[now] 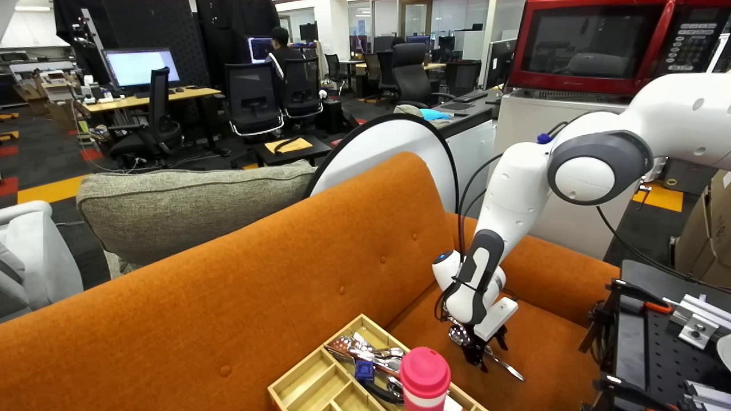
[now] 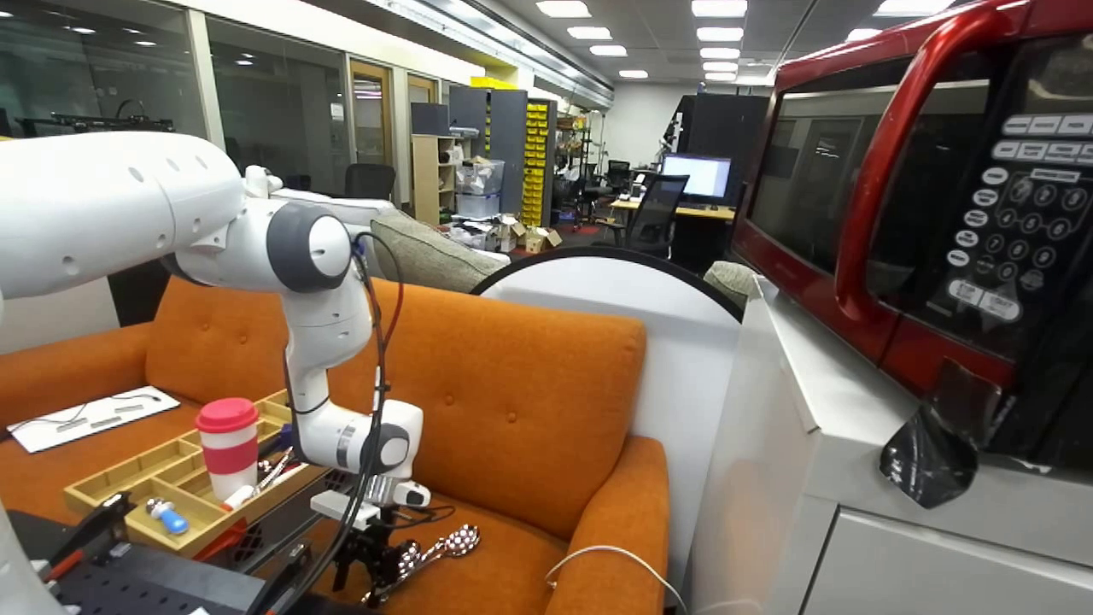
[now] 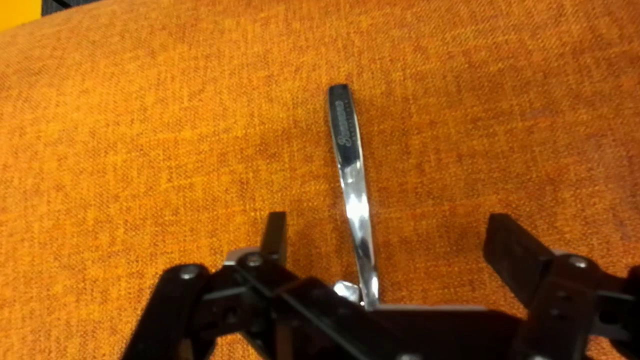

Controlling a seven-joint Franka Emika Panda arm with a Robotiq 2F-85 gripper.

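Observation:
My gripper stands open low over the orange sofa seat, its two dark fingers well apart. Between them, in the wrist view, runs the shiny handle of a metal utensil (image 3: 355, 198); neither finger touches it there, and its near end is hidden behind the gripper. Exterior view 1 shows a slotted spoon head (image 1: 459, 334) beside the gripper and a handle (image 1: 507, 366) reaching out past it across the seat. From the other side, slotted metal utensils (image 2: 451, 543) lie on the cushion by the fingers.
A wooden divided tray (image 1: 299, 388) holds several metal utensils, a blue item (image 1: 364, 370) and a cup with a red lid (image 1: 425, 373). The sofa backrest (image 1: 384, 233) rises behind the arm. A black rack (image 1: 637, 342) stands at the right. Seat right of the handle is bare.

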